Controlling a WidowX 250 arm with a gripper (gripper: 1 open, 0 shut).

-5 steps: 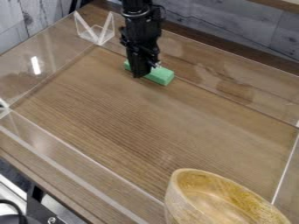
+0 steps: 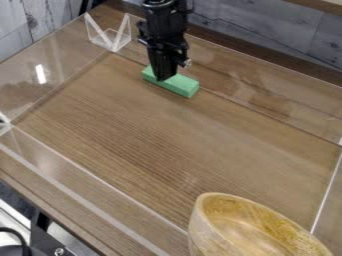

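A green rectangular block (image 2: 179, 86) lies on the wooden table toward the back, slightly left of its right half. The black robot gripper (image 2: 162, 74) hangs at the block's back-left part, its tip low over or against it. Whether its fingers are open or shut is too small and dark to tell.
A large yellow container (image 2: 247, 230) sits at the front right. A clear plastic object (image 2: 107, 30) stands at the back left, and a wall (image 2: 281, 25) borders the back. The middle and left of the table are otherwise bare wood (image 2: 134, 150).
The gripper has risen slightly and shifted a little right, uncovering more of the green block's near-left part.
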